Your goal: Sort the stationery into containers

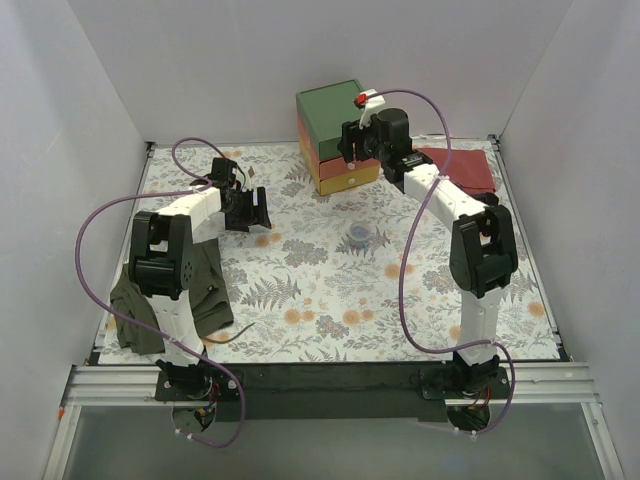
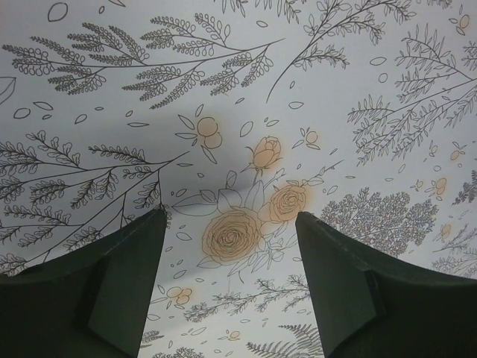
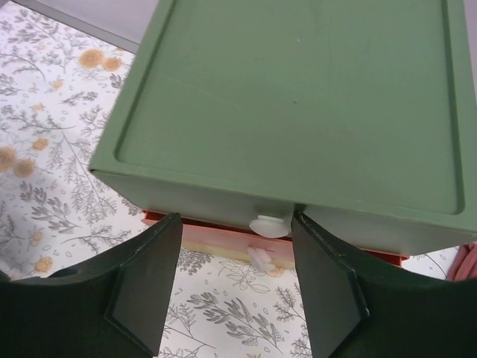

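A drawer cabinet with a green top (image 1: 334, 117) stands at the back centre, with pink and yellow drawers (image 1: 350, 178) below the green one. My right gripper (image 1: 354, 142) is at its front; in the right wrist view its part-open fingers sit either side of the green drawer's white knob (image 3: 270, 227), and whether they touch it is unclear. A second knob (image 3: 260, 259) shows on the pink drawer. My left gripper (image 1: 250, 208) is open over bare floral tabletop at the left, nothing between its fingers.
A dark cloth (image 1: 210, 295) lies at front left, a red item (image 1: 465, 170) at back right, and a small clear container (image 1: 359, 233) near the middle. Dark items at the right are partly hidden by the arm. The front centre is clear.
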